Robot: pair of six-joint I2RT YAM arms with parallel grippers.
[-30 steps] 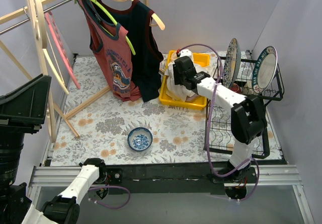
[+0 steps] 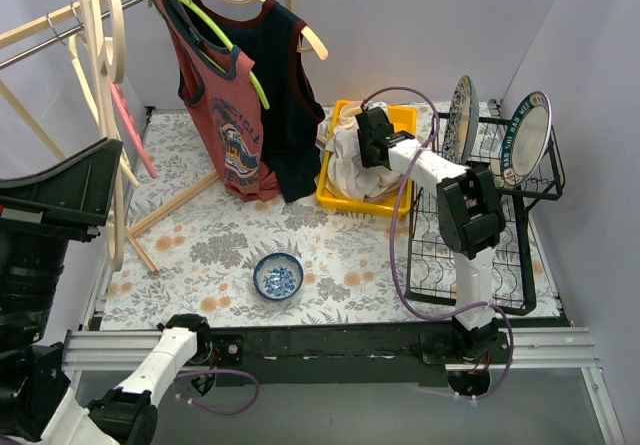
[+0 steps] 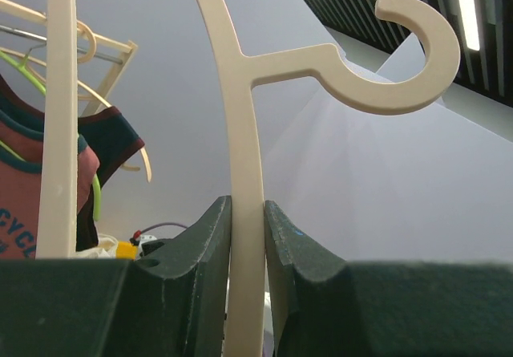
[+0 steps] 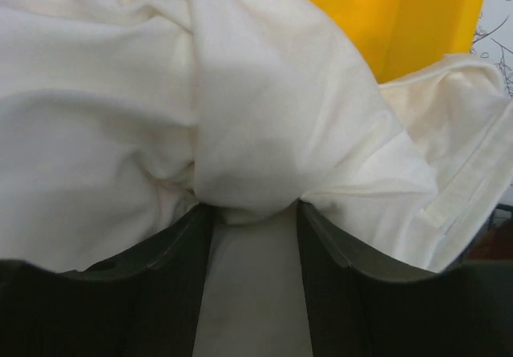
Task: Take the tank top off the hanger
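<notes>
Close to the top camera, a beige hanger [image 2: 108, 105] is held upright on edge, bare of clothing. My left gripper is shut on one of its long sides, and the curled hook [image 3: 433, 44] points right in the left wrist view. The white tank top [image 2: 355, 165] lies crumpled in the yellow basket [image 2: 372, 207]. Over it, my right gripper points down into the cloth, its fingers apart. White fabric [image 4: 272, 92] fills the space between and around them; the fingertips are partly sunk in folds.
A red tank top [image 2: 225, 115] and a dark one [image 2: 285, 95] hang from the rack rail [image 2: 100, 15]. A blue-patterned bowl [image 2: 278, 277] stands on the table. To the right is a black dish rack [image 2: 470, 303] with plates [image 2: 525, 140]. Table front centre has the bowl on it.
The hanger and left gripper have shifted slightly right. The white cloth is now bunched differently in the basket.
</notes>
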